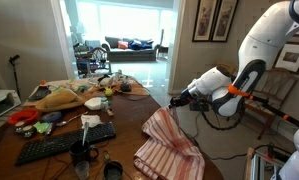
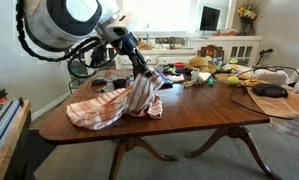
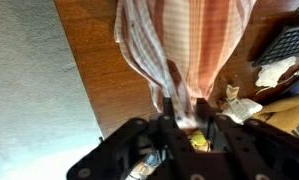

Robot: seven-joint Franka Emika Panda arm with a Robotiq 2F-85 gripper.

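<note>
A white cloth with reddish-orange stripes (image 1: 169,150) lies crumpled on the near right part of the wooden table. One part rises in a peak to my gripper (image 1: 168,105), which points down above it. From the other side, the cloth (image 2: 101,107) spreads left along the table while its raised part reaches up to the gripper (image 2: 146,73). In the wrist view, the cloth (image 3: 194,40) narrows towards the fingertips of the gripper, its end running in between them. How firmly the fingers stand on it is too dark and small to tell.
A black keyboard (image 1: 64,146) and dark mugs (image 1: 83,156) stand left of the cloth. Farther back are a tan cushion-like thing (image 1: 59,100) and several small items. The table top (image 2: 204,103) is bare right of the cloth in the second exterior view.
</note>
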